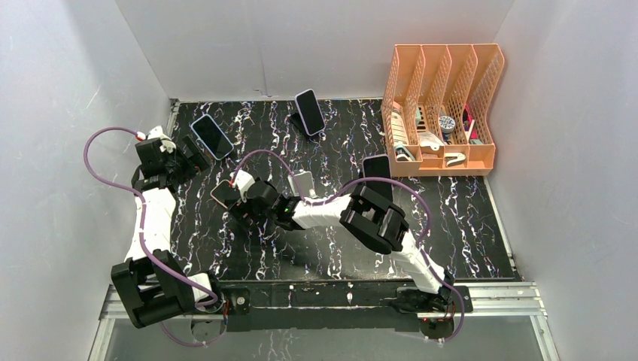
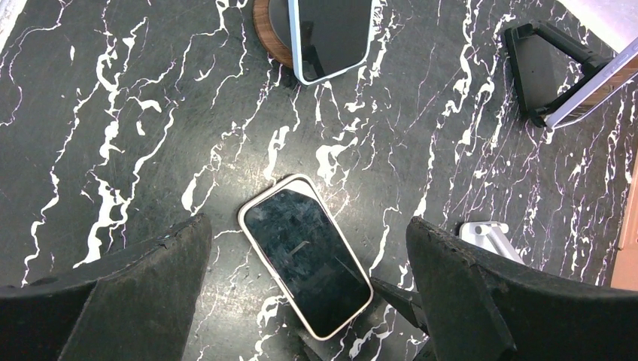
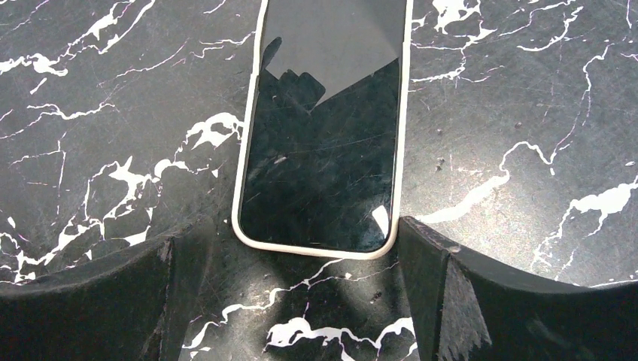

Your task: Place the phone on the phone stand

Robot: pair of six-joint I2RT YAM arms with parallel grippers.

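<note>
A white-rimmed phone [image 1: 221, 192] [image 2: 305, 256] [image 3: 323, 150] lies screen-up on the marble table. My right gripper [image 1: 239, 209] is open over its near end, one finger on each side. My left gripper [image 1: 195, 154] hangs open at the table's left, above and beside that phone. A white stand [image 1: 303, 183] [image 2: 486, 238] sits right of the phone, partly hidden by the right arm in the top view.
A blue-rimmed phone [image 1: 212, 136] is at back left, a lilac phone [image 1: 310, 112] on a black stand at back centre, a dark phone [image 1: 376, 166] right of centre. An orange organiser [image 1: 440, 165] fills the back right. The front right is clear.
</note>
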